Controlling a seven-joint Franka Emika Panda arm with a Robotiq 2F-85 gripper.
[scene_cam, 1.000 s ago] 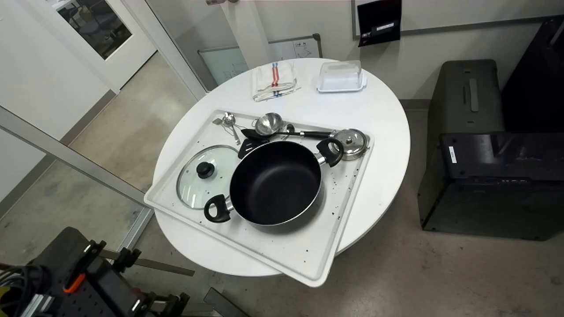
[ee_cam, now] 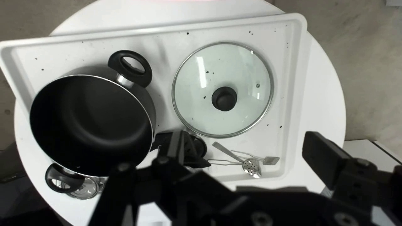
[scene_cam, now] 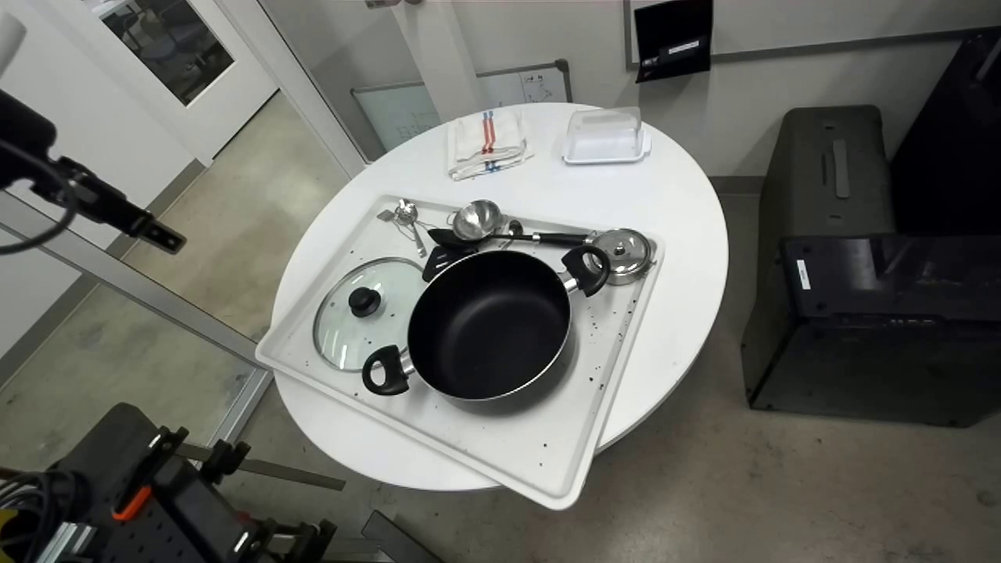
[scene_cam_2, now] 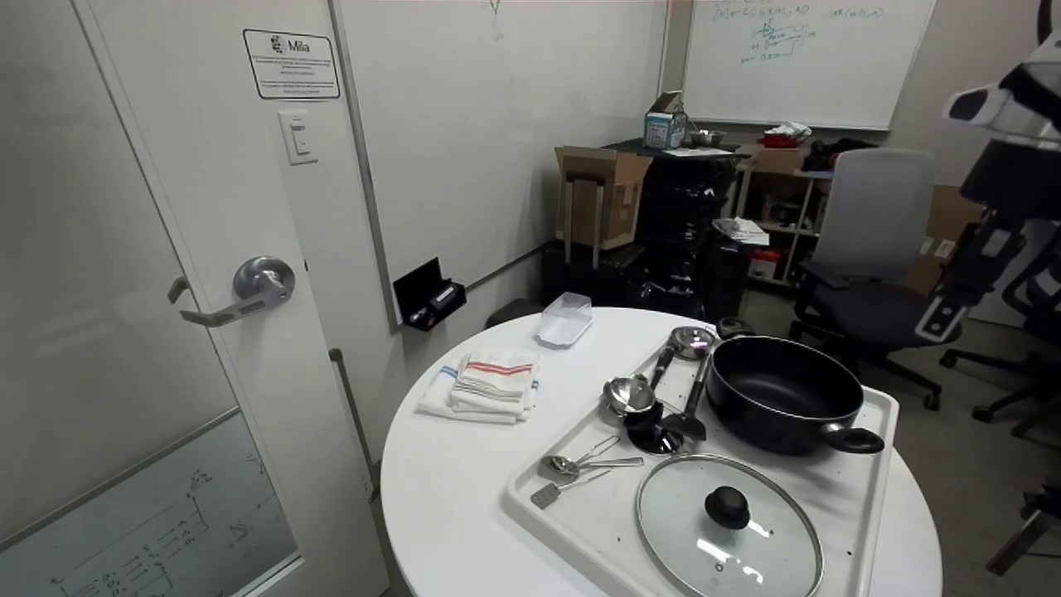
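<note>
My gripper stands open high above the table, its two black fingers wide apart and nothing held between them. In exterior view 1 the gripper hangs at the left, clear of the table. A black two-handled pot, empty inside, rests on the white tray. Beside it lies a round glass lid with a black knob, flat on the tray. Small metal utensils, a metal bowl or ladle and a small lidded metal pot lie along the tray's far side.
On the round white table, behind the tray, sit a folded striped towel and a clear plastic container. One tray corner juts over the table's edge. Dark cases stand on the floor to the right in exterior view 1.
The things on the table have not moved.
</note>
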